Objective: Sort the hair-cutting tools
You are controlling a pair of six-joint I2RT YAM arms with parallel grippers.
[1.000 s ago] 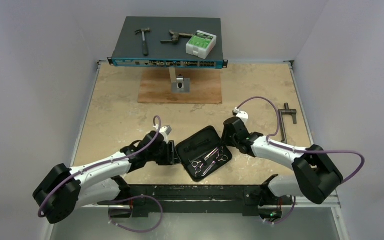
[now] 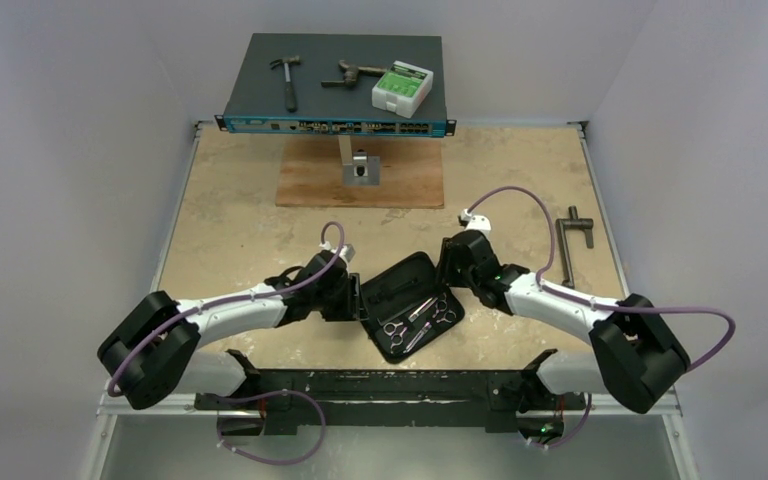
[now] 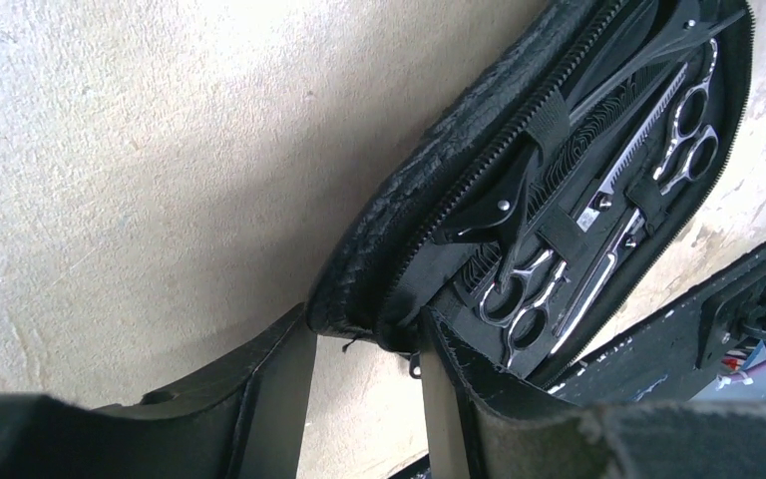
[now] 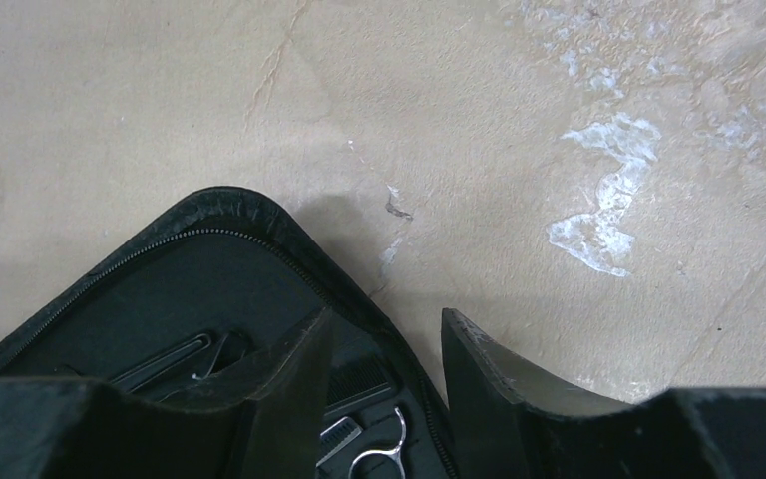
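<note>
An open black zip case [image 2: 395, 270] lies on the table, holding silver scissors [image 3: 693, 125], combs and black clips [image 3: 504, 200] in straps. My left gripper is at the case's left corner, its fingers part open on either side of the zipped edge, which looks lifted or folded in the left wrist view; whether they grip it I cannot tell. My right gripper stands open over the case's upper right edge, with nothing visibly held.
Behind, a rack unit [image 2: 310, 60] on a stand carries hammers and a white-green box [image 2: 402, 88]. A dark metal tool [image 2: 575, 225] lies at the right edge. The table's left back is clear.
My left arm has moved right and up toward the case, whose left part has shifted slightly rightward. My right gripper has moved a little up and left.
</note>
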